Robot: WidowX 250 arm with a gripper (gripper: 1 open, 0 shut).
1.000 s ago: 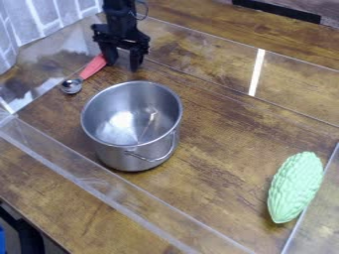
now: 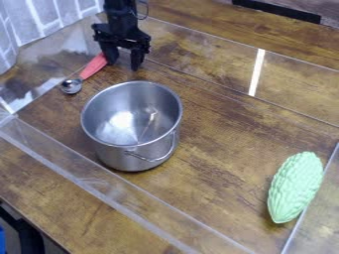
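My black gripper (image 2: 122,52) is low at the top left, over the handle end of a ladle (image 2: 71,85) with a red handle and steel head. The gripper is small and dark here, but its fingers are open, not shut on the handle. A large steel pot (image 2: 130,125) stands just below and right of the ladle. A pale green, ridged vegetable-like object (image 2: 294,187) lies at the lower right.
The wooden worktop (image 2: 212,119) is clear in the middle and upper right. Clear strips or panels run along its left and right sides, and a dark edge borders the top right.
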